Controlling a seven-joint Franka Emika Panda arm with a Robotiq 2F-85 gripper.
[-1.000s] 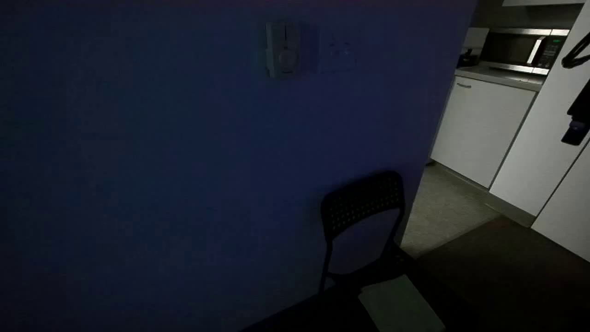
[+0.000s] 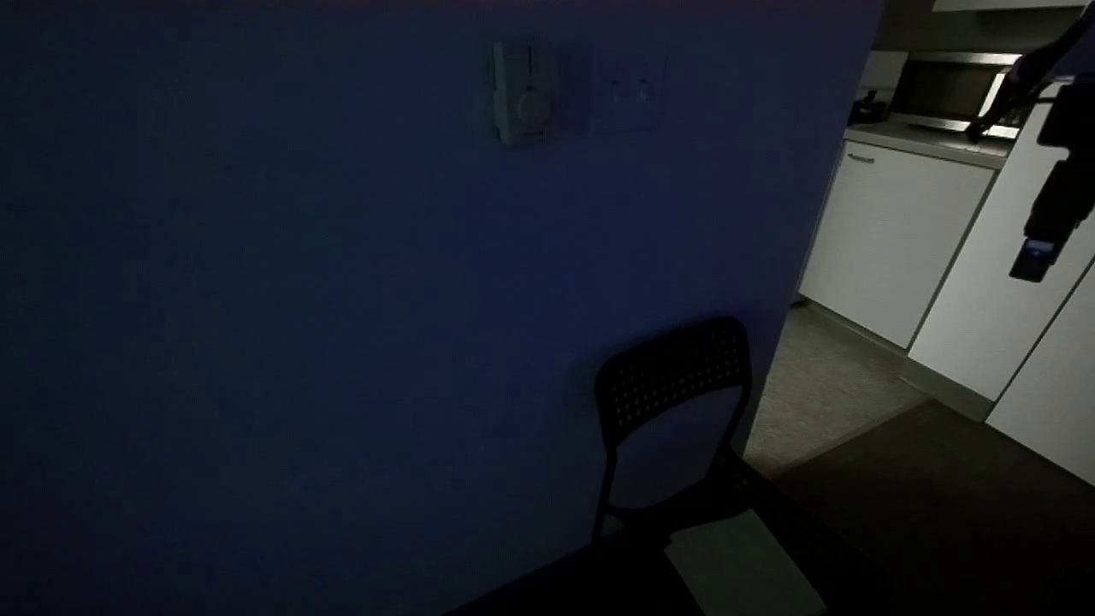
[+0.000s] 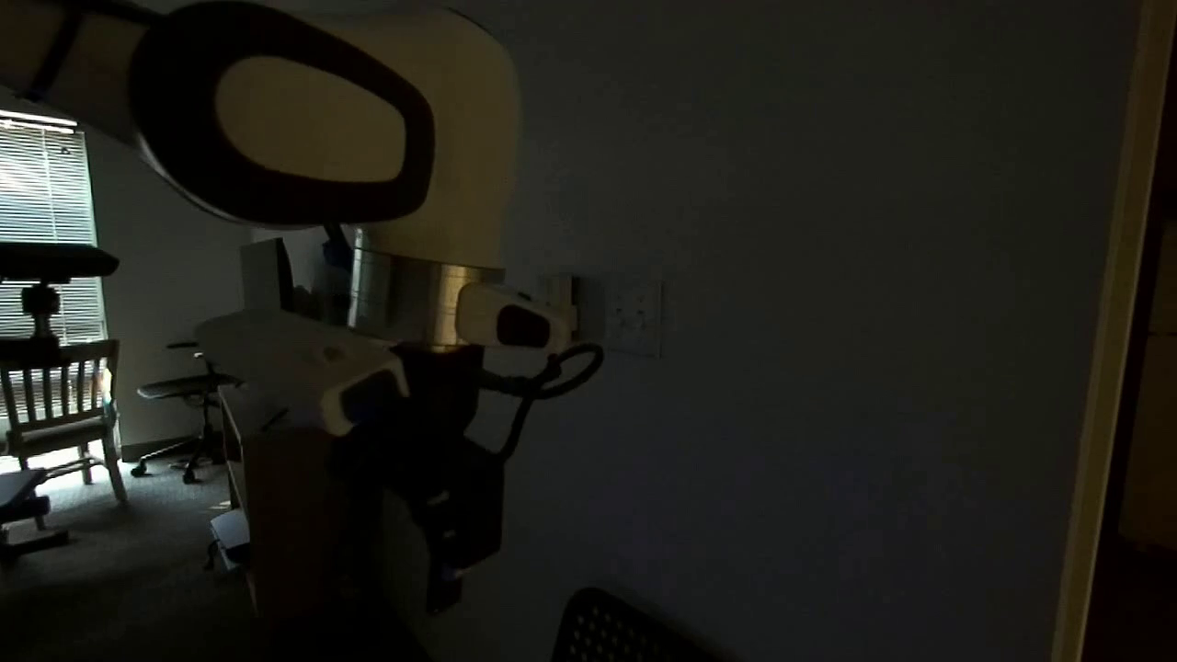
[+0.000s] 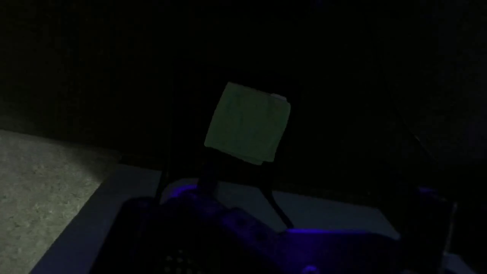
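A pale green folded cloth (image 2: 746,566) lies flat on the seat of a dark folding chair (image 2: 674,375) by the wall. In the wrist view the same cloth (image 4: 249,123) shows near the middle, well below my gripper. High at the right edge of exterior view 1 hangs my gripper (image 2: 1029,269), apart from both cloth and chair. Exterior view 2 has the gripper (image 3: 444,601) pointing down beneath the pale arm, in front of the wall. It is too dark to make out how its fingers stand, and nothing can be seen hanging from them.
A thermostat (image 2: 525,92) and a switch plate (image 2: 628,94) are mounted on the wall. The microwave (image 2: 949,91) and white cabinets (image 2: 893,231) stand at the right. Behind the arm are a wooden chair (image 3: 66,403) and a bright window (image 3: 44,182).
My gripper has moved left in exterior view 1, bringing more of it into view and partly covering the microwave. The chair and cloth have stayed in place.
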